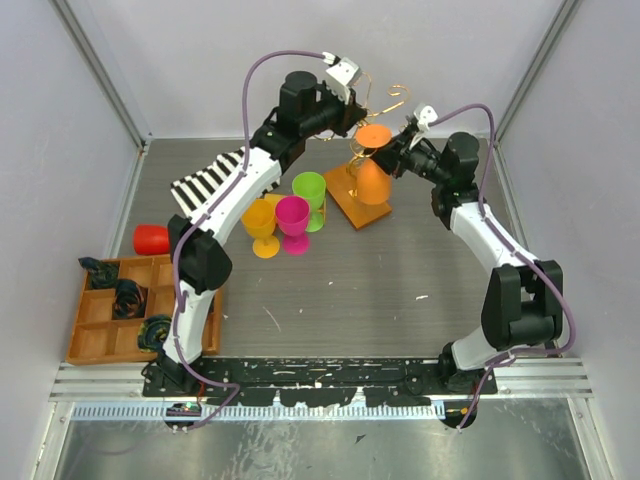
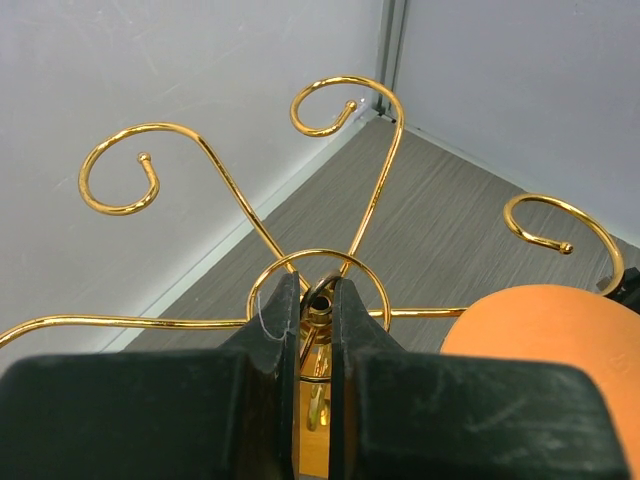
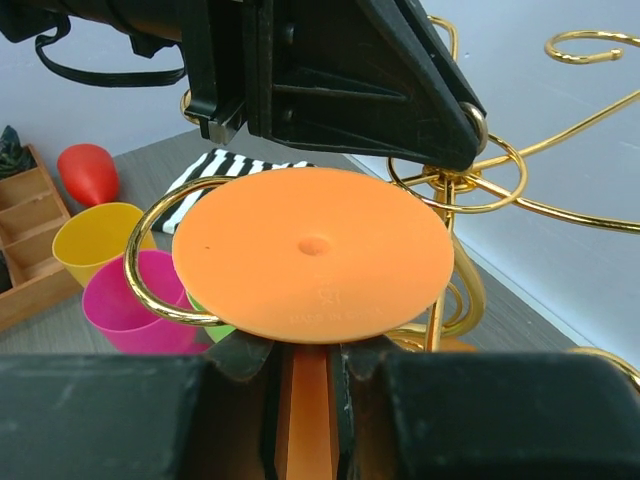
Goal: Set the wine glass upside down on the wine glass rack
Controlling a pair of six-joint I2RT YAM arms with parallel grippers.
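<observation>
The orange wine glass hangs upside down, its flat round base on top. My right gripper is shut on its stem just below the base. A curled hook of the gold rack passes below the base on the left in the right wrist view; whether it bears the glass cannot be told. In the left wrist view, my left gripper is shut on the small loop at the rack's top, over its centre ring. Part of the rack's wooden base shows below the glass.
A green cup, a magenta cup and a yellow cup stand left of the rack. A red cup lies near the compartment tray. Other curled hooks are empty. The front middle of the table is clear.
</observation>
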